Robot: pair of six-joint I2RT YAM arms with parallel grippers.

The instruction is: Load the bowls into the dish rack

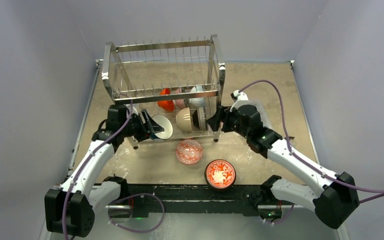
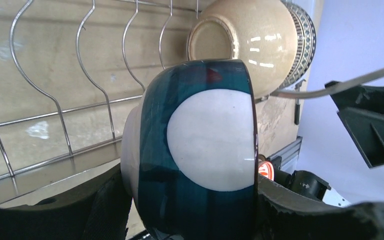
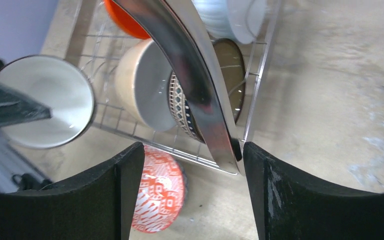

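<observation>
A teal and white bowl (image 2: 150,125) is gripped on edge in my left gripper (image 1: 152,126), and the top view shows its white inside (image 1: 165,128). It is at the front left of the lower level of the dish rack (image 1: 167,97), left of a beige bowl (image 1: 183,120) standing on its side. Beside that stands a dark patterned bowl (image 1: 200,119). My right gripper (image 1: 213,121) is open around the rack's front right post (image 3: 207,95), one finger (image 3: 252,160) close against it. On the floor lie a pink patterned bowl (image 1: 189,151) and an orange floral bowl (image 1: 220,174).
Behind the beige bowl sit a red bowl (image 1: 166,102), a small pink bowl (image 1: 180,101) and a pale blue bowl (image 1: 197,98). The rack's upper tier is empty and its front bar overhangs the lower level.
</observation>
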